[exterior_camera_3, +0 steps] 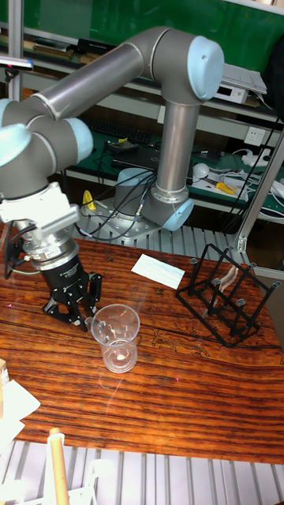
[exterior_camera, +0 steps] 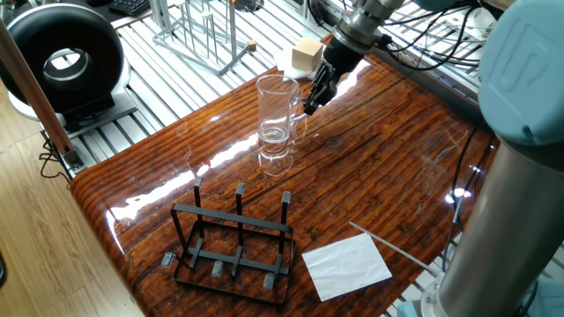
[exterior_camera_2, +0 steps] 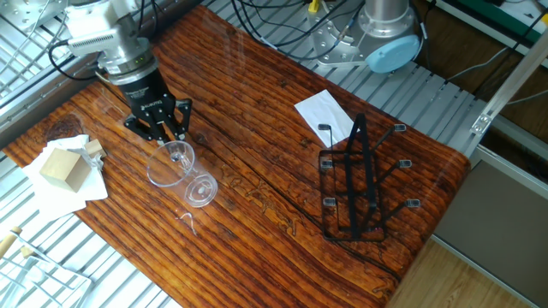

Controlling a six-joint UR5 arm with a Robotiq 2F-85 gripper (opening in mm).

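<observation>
A clear glass mug [exterior_camera: 276,114] is on the wooden table [exterior_camera: 379,158], its handle side facing my gripper [exterior_camera: 308,109]. In the second exterior view, the fingertips of my gripper [exterior_camera_2: 172,138] are right at the rim side of the mug [exterior_camera_2: 200,190]. The third view has the gripper [exterior_camera_3: 86,319] close against the left side of the mug [exterior_camera_3: 119,357]. Both fingertips are drawn near each other, but the clear glass hides whether they pinch the handle. The mug looks slightly tilted; whether its base fully touches the table is unclear.
A black wire rack [exterior_camera: 233,255] stands near the table edge, beside a white sheet [exterior_camera: 347,266]. A wooden block [exterior_camera_2: 66,169] rests on white paper at the opposite end. Between mug and rack the table is bare.
</observation>
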